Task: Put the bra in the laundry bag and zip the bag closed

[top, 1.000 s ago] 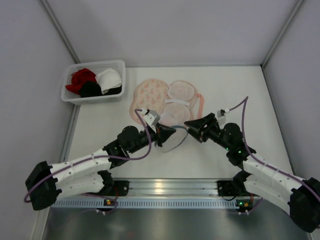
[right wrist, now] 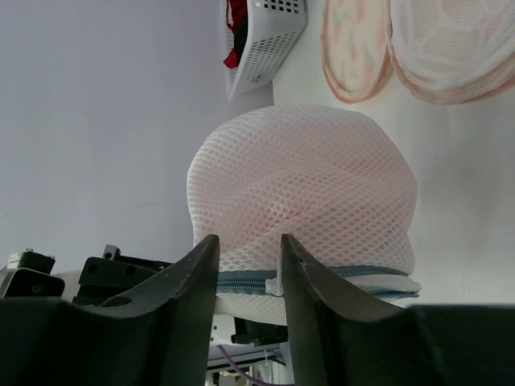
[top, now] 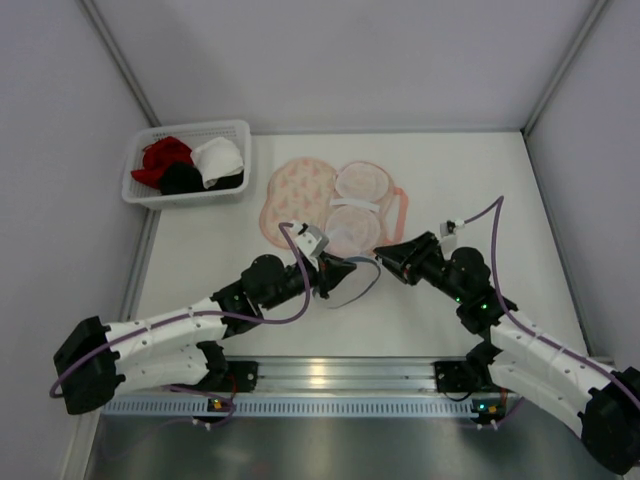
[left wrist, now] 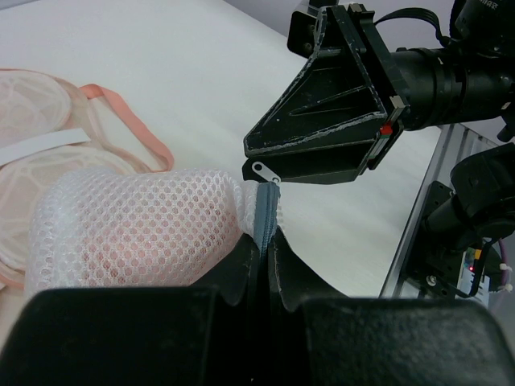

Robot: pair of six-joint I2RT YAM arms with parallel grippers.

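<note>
My left gripper [top: 330,270] is shut on the white mesh laundry bag [left wrist: 137,225] at its grey zipper [right wrist: 241,285], holding it off the table. My right gripper [top: 390,258] is beside the bag's zipper edge, by the zipper pull; in the right wrist view its fingertips stand apart around the pale pull tab, and whether they grip it I cannot tell. The peach bra [top: 360,180] lies flat on the table behind both grippers, beside a spotted peach piece [top: 292,190].
A white basket [top: 140,190] with red, black and white cloth stands at the back left. The table [top: 480,180] is clear at the right and front left. Walls bound both sides.
Both grippers and the held bag have shifted slightly toward the front and right of the table.
</note>
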